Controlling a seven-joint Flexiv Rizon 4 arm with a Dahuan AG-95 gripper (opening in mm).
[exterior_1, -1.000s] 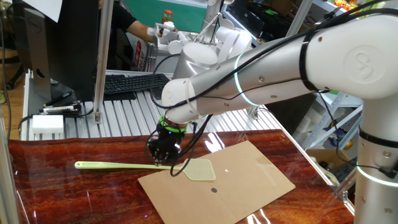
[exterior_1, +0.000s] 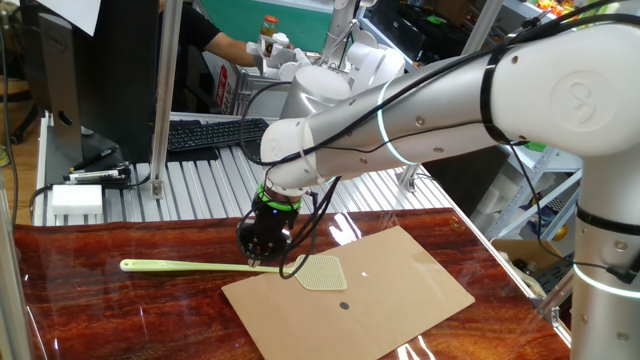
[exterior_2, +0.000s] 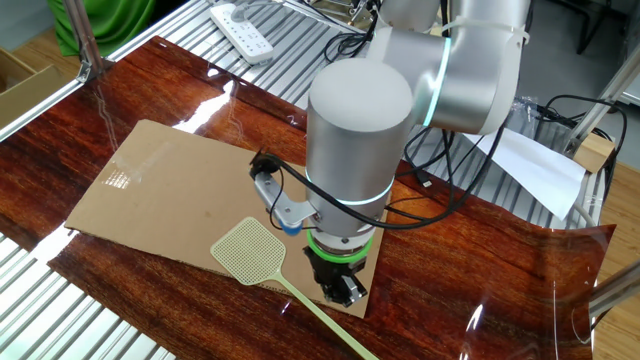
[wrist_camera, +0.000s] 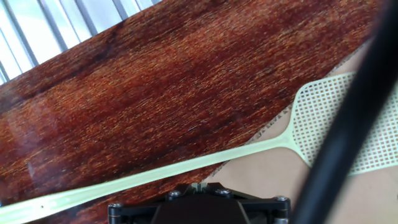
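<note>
A pale green fly swatter (exterior_1: 200, 266) lies flat, its mesh head (exterior_2: 248, 250) on a brown cardboard sheet (exterior_2: 180, 200) and its handle (wrist_camera: 155, 172) running out over the dark wood table. My gripper (exterior_1: 254, 263) points down close to the neck end of the handle. In the wrist view the gripper has its fingertips together at the bottom edge, and the handle passes beyond them, not between them. From the other side, the gripper (exterior_2: 352, 297) appears just beside the handle; its exact height above the cardboard is hard to judge.
A small dark spot (exterior_1: 345, 306) marks the cardboard. Behind the table are a keyboard (exterior_1: 215, 134), a white box (exterior_1: 77, 199) and a power strip (exterior_2: 241, 35) on ribbed metal. A black cable (wrist_camera: 348, 118) crosses the wrist view. Bare wood surrounds the handle.
The gripper has shifted very slightly over the last second. The swatter and cardboard have not moved.
</note>
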